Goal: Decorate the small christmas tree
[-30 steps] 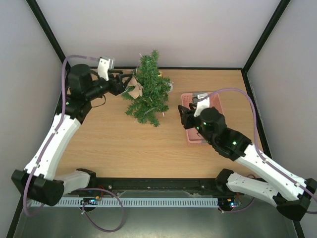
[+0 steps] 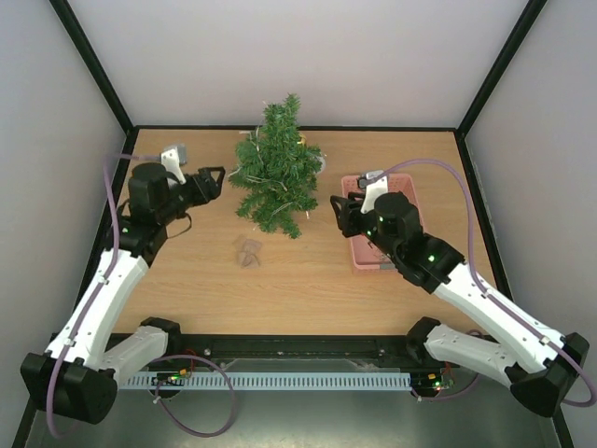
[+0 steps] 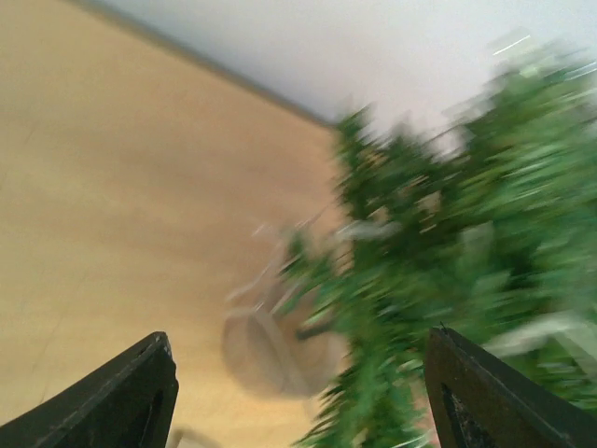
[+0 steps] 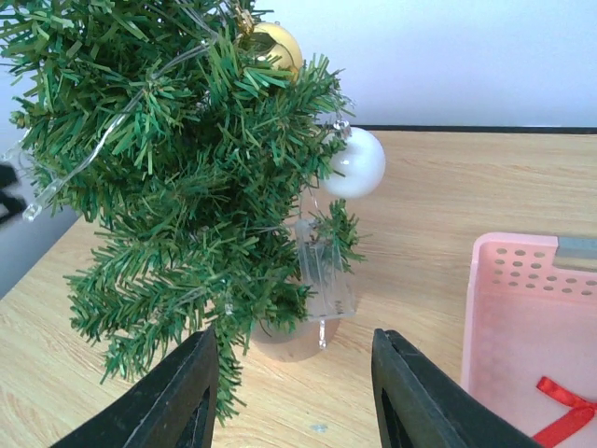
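A small green tree [image 2: 275, 168] stands at the back middle, with a yellow bauble [image 4: 275, 45] and a white bauble [image 4: 357, 163] on its right side, and clear hanging pieces [image 4: 322, 271]. My left gripper [image 2: 210, 185] is open to the left of the tree, whose branches are blurred in the left wrist view. My right gripper [image 2: 343, 215] is open at the tree's right, by the pink basket, with nothing seen between its fingers.
The pink basket [image 4: 473, 308] holds red pieces [image 4: 564, 420]. A small brown item [image 2: 249, 252] lies on the wooden table [image 2: 196, 299] in front of the tree; the front of the table is otherwise clear.
My left gripper has drawn back leftward from the tree. The brown item beside the tree is now down on the table in front of it. My right arm has shifted slightly.
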